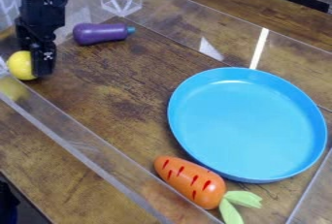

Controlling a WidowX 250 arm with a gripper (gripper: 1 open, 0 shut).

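Observation:
The black gripper [37,57] is at the far left, down over a yellow lemon-like toy [19,66], its fingers overlapping the toy. Whether they are closed on it is unclear. A purple toy eggplant [101,33] lies behind and to the right of the gripper. A large blue plate [247,123] rests on the right side. An orange toy carrot [191,182] with green leaves lies at the lower middle.
Clear low walls [111,177] border the wooden work surface. The middle of the surface [116,102] is bare.

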